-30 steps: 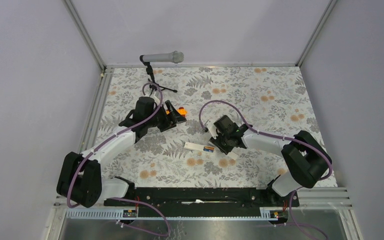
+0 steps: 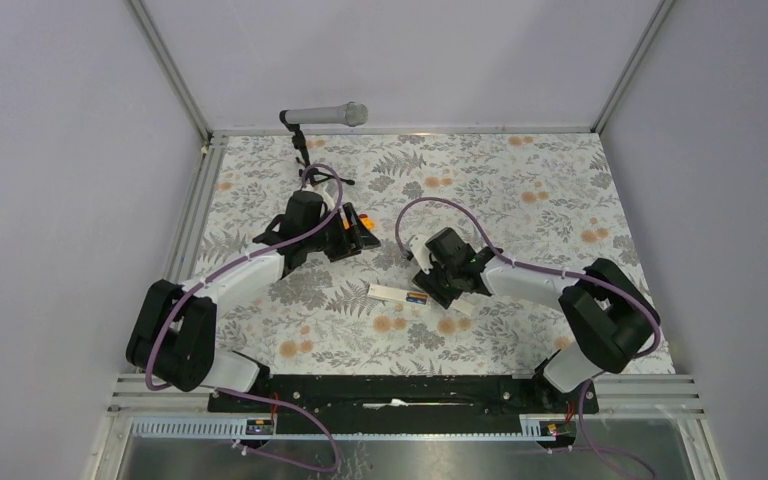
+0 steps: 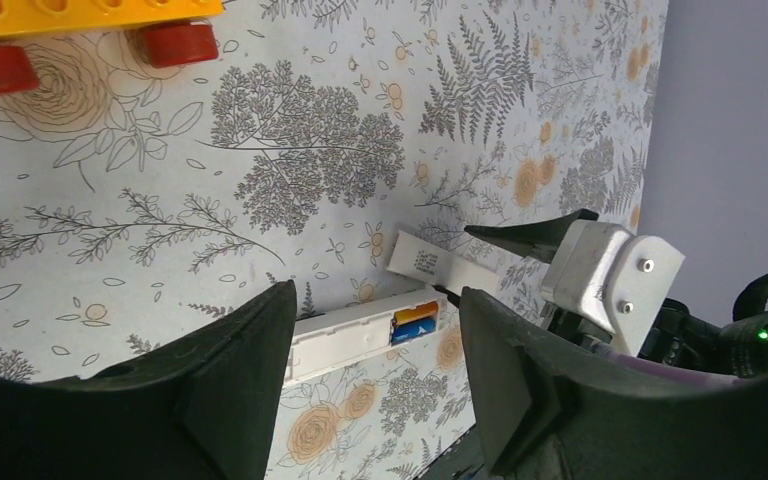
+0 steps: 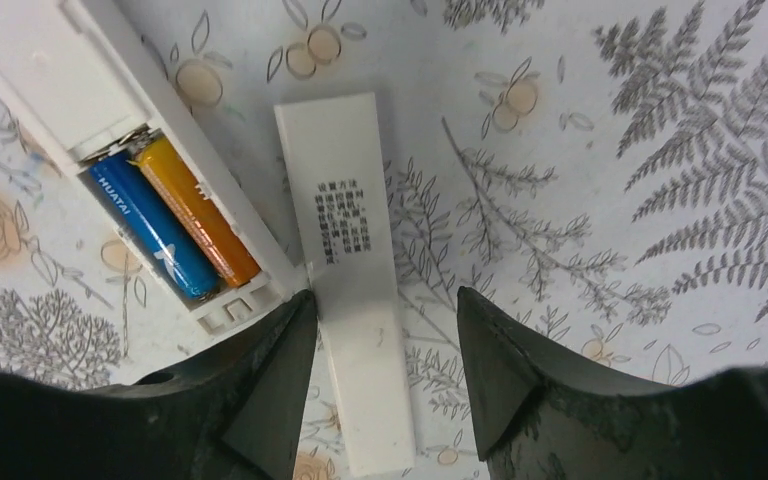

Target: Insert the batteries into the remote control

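The white remote control (image 2: 390, 293) lies face down on the patterned cloth, its battery bay uncovered. Inside the bay a blue battery (image 4: 156, 226) and an orange battery (image 4: 196, 211) lie side by side. Close beside the bay end of the remote is the loose white cover (image 4: 342, 190), flat on the cloth. My right gripper is open above the cover, which shows between its fingers; one fingertip is near the remote's corner. Up and left of the remote, my left gripper hangs part open, with nothing held between its fingers.
A yellow toy piece with red wheels (image 3: 90, 18) sits under and behind the left gripper. A microphone on a stand (image 2: 325, 115) rises at the back left. The cloth's back right (image 2: 530, 180) is clear.
The left arm has shifted a little to the right. My right gripper moved slightly left. The remote appears unmoved.
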